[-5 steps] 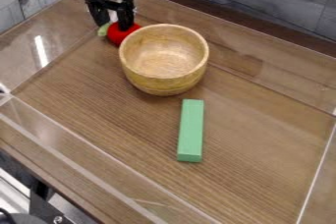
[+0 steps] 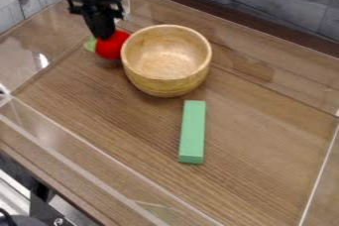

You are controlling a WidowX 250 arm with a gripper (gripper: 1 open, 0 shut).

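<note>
The gripper (image 2: 95, 24) reaches down from the top left, dark and partly blurred, just above a red round object (image 2: 109, 46) with a small green part at its left. The red object lies against the left rim of a wooden bowl (image 2: 172, 50). Whether anything sits between the fingers is hard to see; the gripper looks shut.
A long green block (image 2: 193, 131) lies on the wooden table (image 2: 265, 161) below the bowl. The right and lower parts of the table are clear.
The gripper has come lower toward the viewer, and the red object appears slightly lower and further left, beside the bowl's rim.
</note>
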